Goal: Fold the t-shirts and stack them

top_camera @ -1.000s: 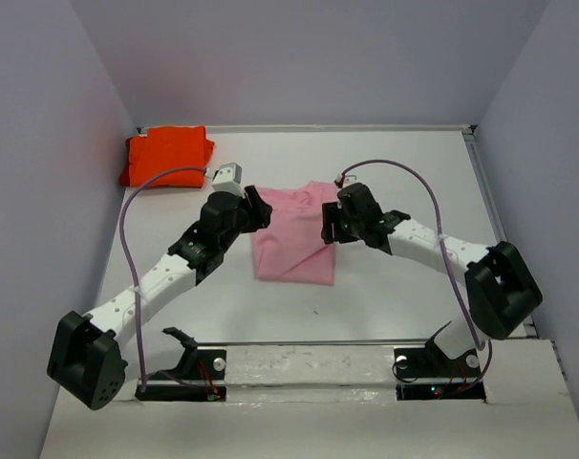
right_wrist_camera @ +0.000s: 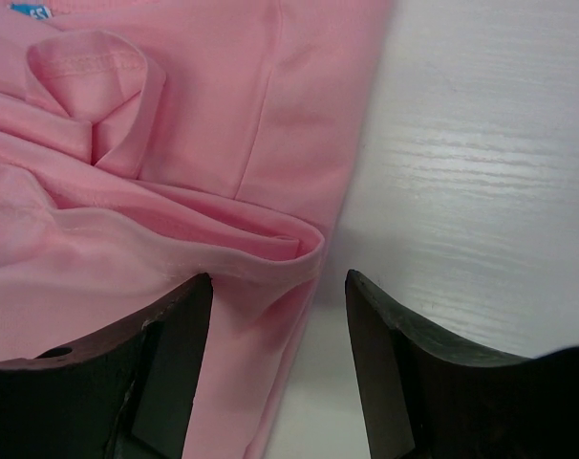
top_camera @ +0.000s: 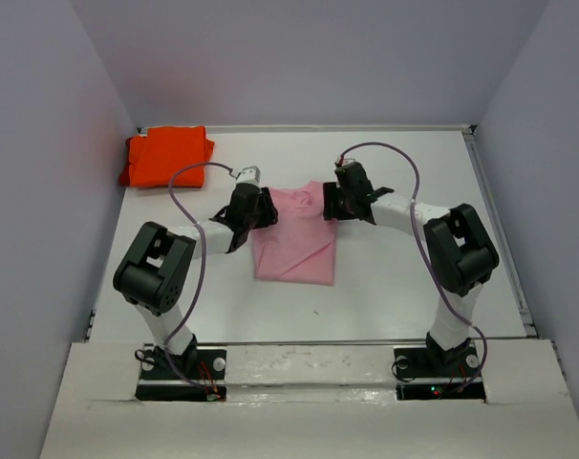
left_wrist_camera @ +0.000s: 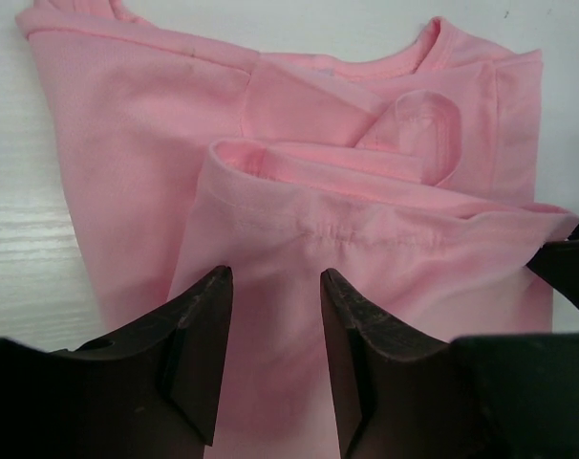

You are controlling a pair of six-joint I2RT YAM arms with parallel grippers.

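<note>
A pink t-shirt (top_camera: 294, 249) lies partly folded in the middle of the table, with a rumpled folded band across its upper part. My left gripper (top_camera: 268, 210) is over the shirt's upper left; in its wrist view the parted fingers (left_wrist_camera: 276, 287) hover over the pink cloth with nothing visibly held. My right gripper (top_camera: 332, 201) is at the upper right edge, open, its fingers (right_wrist_camera: 175, 344) either side of the folded cloth's corner (right_wrist_camera: 299, 258).
A folded red-orange stack of cloth (top_camera: 170, 153) lies at the back left corner. The white table (top_camera: 423, 163) is clear at the back right and along the front. Walls stand on three sides.
Both arms have moved in toward the back over the pink shirt, the left more markedly, and the grippers now sit lower at its upper side edges. The shirt looks unchanged.
</note>
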